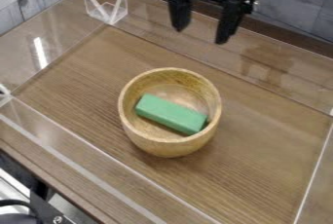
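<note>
My black gripper point(205, 14) hangs at the top centre of the view, above the back of the wooden surface, with two dark fingers pointing down, apart from each other and with nothing seen between them. Below it, toward the front, a round pale wooden bowl point(132, 116) holds a green rectangular block point(172, 115), lying at a slant inside it. The gripper is well apart from the bowl and block.
The wooden surface point(65, 101) is clear to the left and right of the bowl. A clear plastic piece point(107, 4) is at the back left. Black cabling lies at the lower left corner.
</note>
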